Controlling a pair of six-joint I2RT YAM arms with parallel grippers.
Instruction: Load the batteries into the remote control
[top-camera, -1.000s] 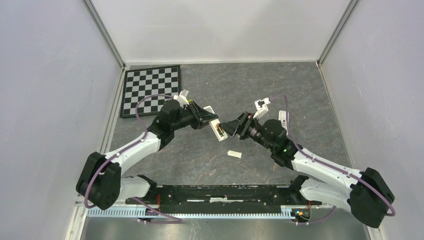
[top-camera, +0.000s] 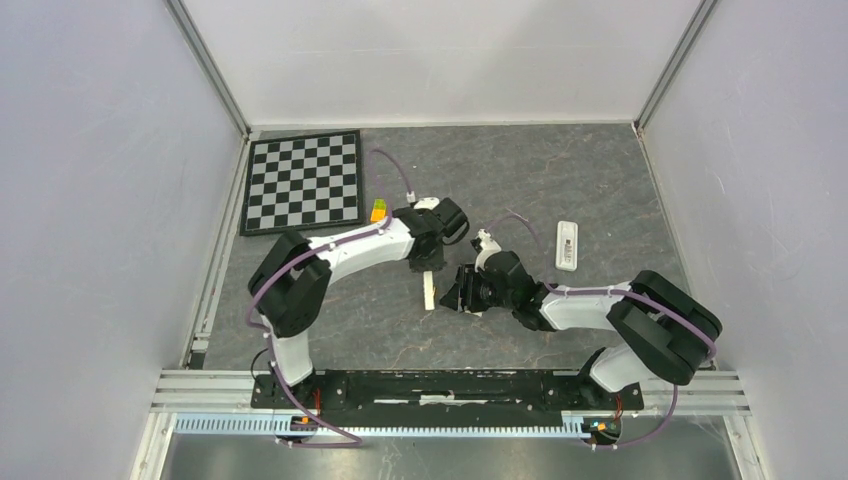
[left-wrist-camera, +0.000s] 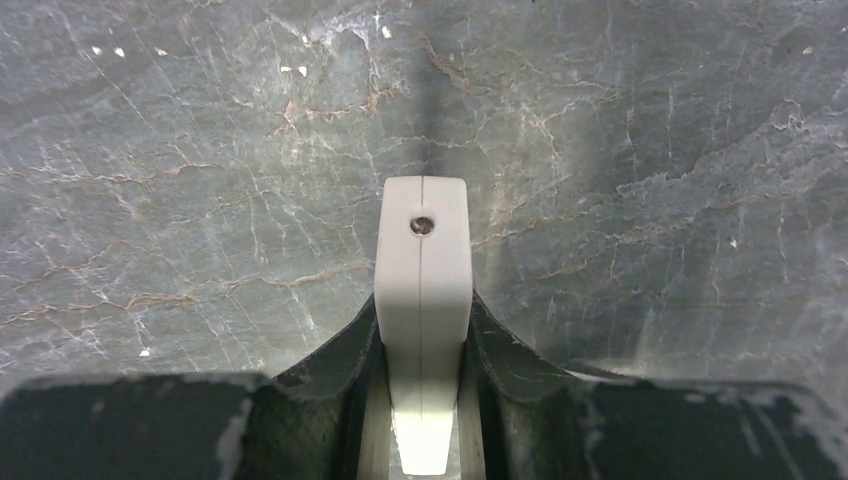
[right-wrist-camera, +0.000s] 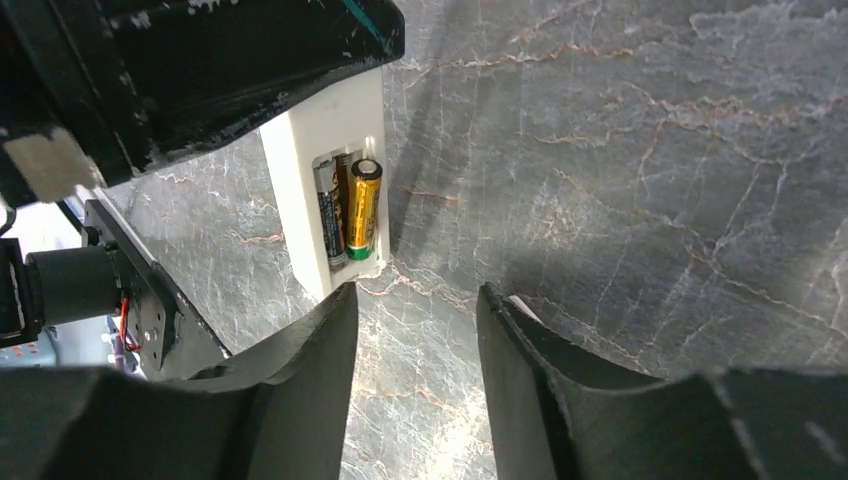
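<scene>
My left gripper is shut on the white remote control (left-wrist-camera: 422, 260), one finger on each side of it. In the right wrist view the remote's open battery bay faces me. A dark battery (right-wrist-camera: 330, 215) and a yellow battery (right-wrist-camera: 364, 210) lie lengthwise in it, the yellow one looking a little raised. Something brown shows between them; I cannot tell what. Apart from the remote, to its right, my right gripper stands part open with nothing between its fingers. A small white piece, perhaps the battery cover (right-wrist-camera: 524, 309), lies on the table, partly hidden by a right finger.
A checkered board (top-camera: 303, 182) lies at the back left, with a small yellow-orange-green object (top-camera: 379, 210) beside it. To the right sits a white oblong item (top-camera: 567, 246). The table's back middle is clear.
The left gripper has turned the remote upright in the top view and moved down. My right gripper has come away from the remote and moved toward the front, over the white piece.
</scene>
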